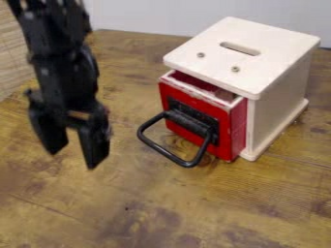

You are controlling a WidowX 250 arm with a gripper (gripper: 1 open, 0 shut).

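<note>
My black gripper [74, 140] hangs open at the left, blurred, with nothing seen between its fingers. To its right stands a white wooden box [278, 97] with a slot in its top. Its red front drawer [230, 136] is pulled slightly out, and a black loop handle [168, 153] sticks out from it toward the lower left, apart from my gripper.
The wooden table [155, 213] is bare in front and to the right of the box. A woven mat [14, 63] lies at the upper left edge, partly behind the arm.
</note>
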